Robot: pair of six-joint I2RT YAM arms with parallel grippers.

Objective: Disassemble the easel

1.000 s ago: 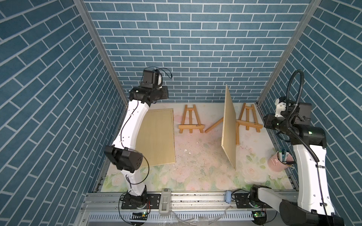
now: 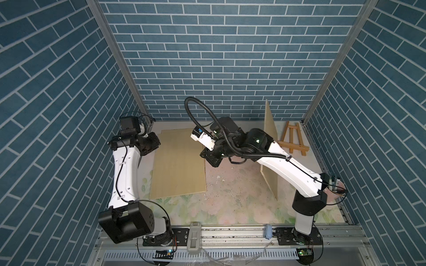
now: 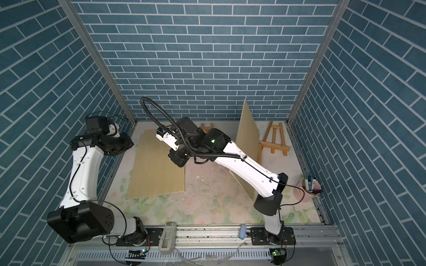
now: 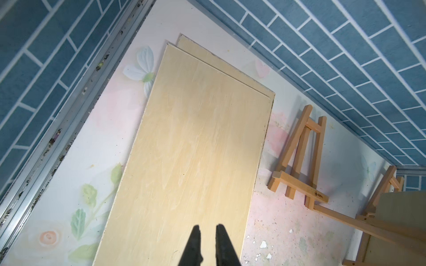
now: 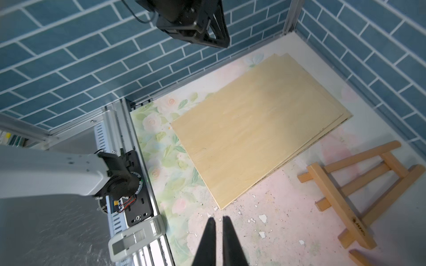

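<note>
An upright pale board (image 2: 269, 146) stands right of centre, an easel leg (image 3: 260, 153) showing behind it. The left wrist view shows a wooden stand (image 4: 306, 164) lying flat, also visible in the right wrist view; another easel (image 2: 292, 139) lies at the back right. My left gripper hangs at the left with a narrow gap between its fingertips and nothing in it. My right gripper reaches across the middle, shut, with nothing showing between its fingers. In the top left view the right arm hides the middle stand.
Stacked flat boards (image 4: 190, 146) lie on the left of the table. A pink pot (image 3: 306, 188) with tools stands at the right edge. The central front floor is open apart from small white flakes. Brick walls close in the back and sides.
The right arm has swung from the right side across in front of the upright board to the middle. My left arm has drawn back, lower and further left. The boards have stayed put.
</note>
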